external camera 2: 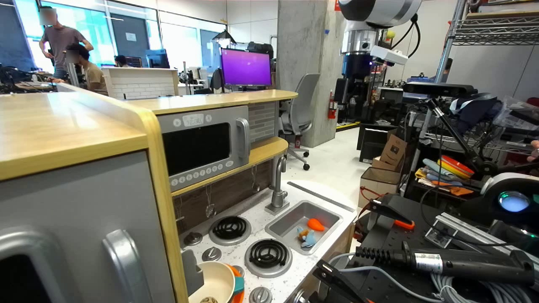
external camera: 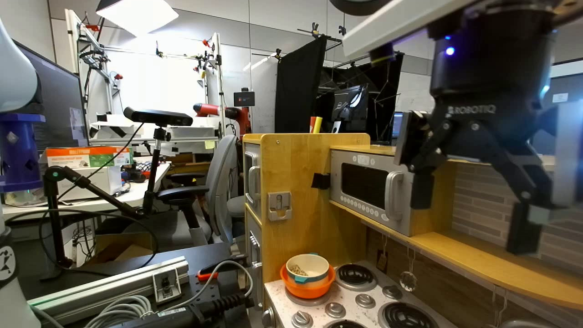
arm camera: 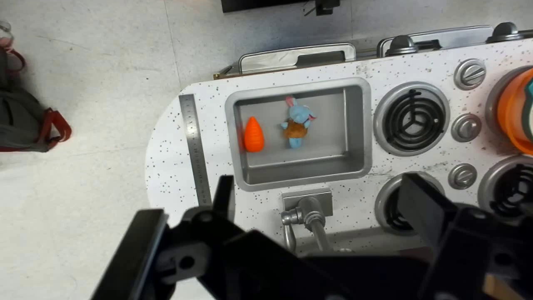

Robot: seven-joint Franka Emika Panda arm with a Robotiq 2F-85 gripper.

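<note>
My gripper (external camera: pixel 473 213) hangs open at the upper right of exterior view 1, its fingers (external camera: pixel 421 191) wide apart and nothing between them. In the wrist view the gripper looks down over the toy sink (arm camera: pixel 357 175). Inside the sink an orange carrot-shaped toy (arm camera: pixel 253 136) lies near one end wall. Beside it, apart, is a blue plush toy (arm camera: pixel 298 115) with a brown middle. At the counter's other end, a cream pot (external camera: pixel 311 267) with teal handles sits in an orange bowl (external camera: pixel 309 290) on a burner; small pale bits show inside the pot.
A faucet (arm camera: pixel 310 212) rises behind the sink. Above the counter are the toy microwave (external camera 2: pixel 199 144) and a wooden shelf (external camera: pixel 492 259). A metal ruler-like strip (arm camera: pixel 195 150) crosses the counter's end. Several burners and knobs occupy the stovetop.
</note>
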